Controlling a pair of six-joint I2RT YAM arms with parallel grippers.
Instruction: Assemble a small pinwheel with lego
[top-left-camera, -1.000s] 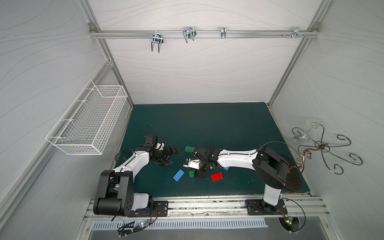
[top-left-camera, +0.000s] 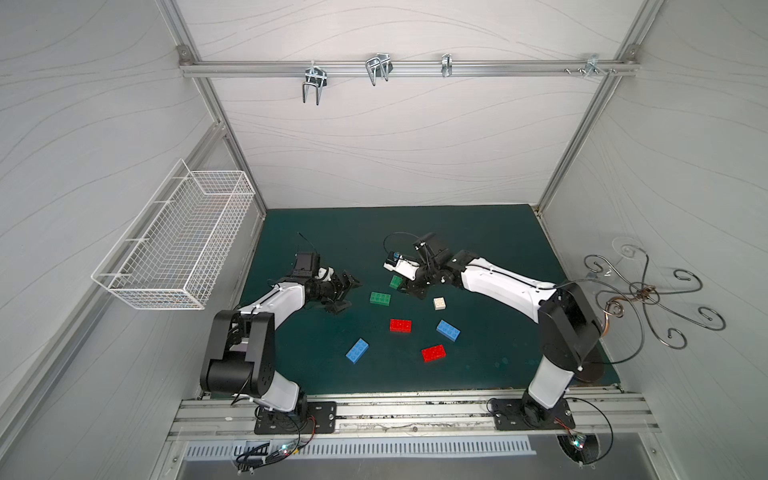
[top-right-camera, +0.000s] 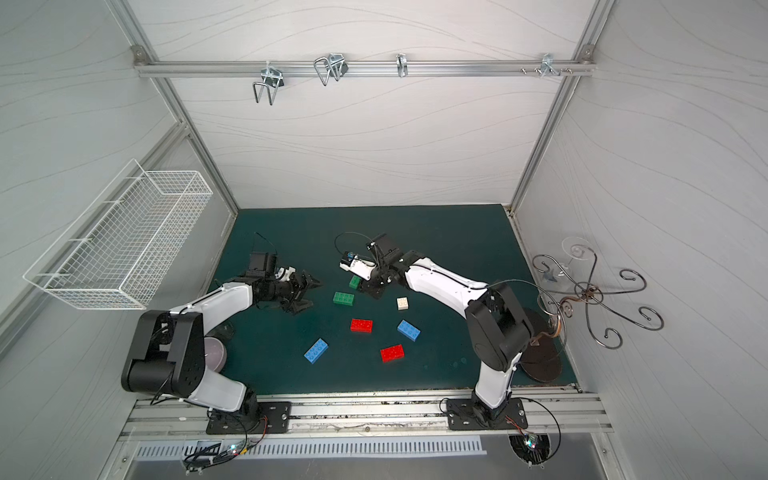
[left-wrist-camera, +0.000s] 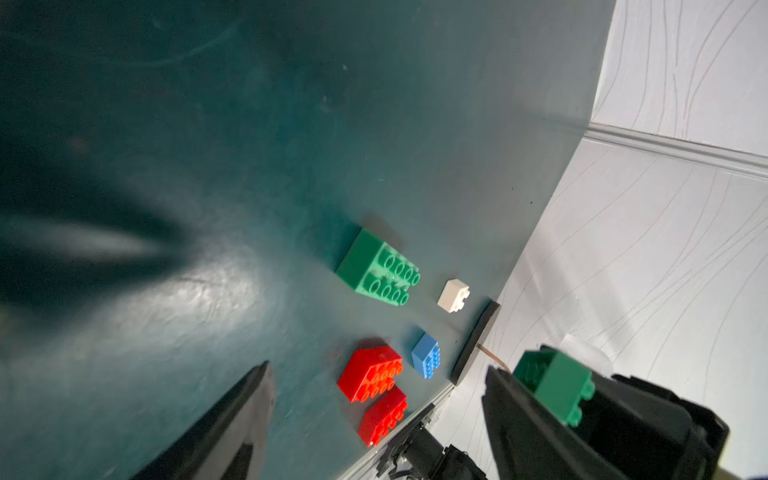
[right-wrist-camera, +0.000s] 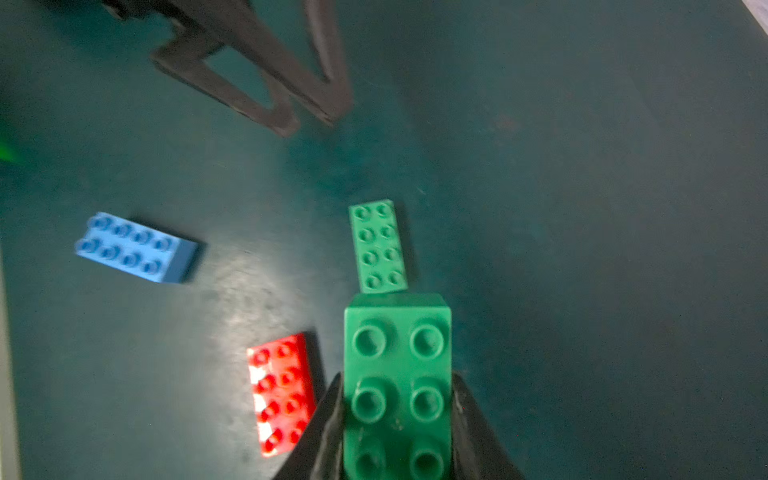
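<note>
A green brick (right-wrist-camera: 398, 360) is clamped in my right gripper, studs toward the wrist camera, raised above the table. My left gripper stands open at the left of the table, nothing between its fingers. Lying on the table are a second green brick (top-left-camera: 380, 298), two red bricks, one central (top-left-camera: 400, 325) and one nearer the front (top-left-camera: 433, 353), two blue bricks, left (top-left-camera: 357, 350) and right (top-left-camera: 448, 330), and a small white brick (top-left-camera: 439, 304). In the right wrist view the held brick sits above and just short of the loose green one (right-wrist-camera: 378, 248).
A white wire basket (top-left-camera: 184, 240) hangs on the left wall. At the right side stands a curled metal rack (top-left-camera: 645, 294). The table's far part (top-left-camera: 336, 228) is bare.
My right gripper has carried the green brick up and toward the back of the table, uncovering the central red brick and the white one. My left arm has shifted slightly right and back.
</note>
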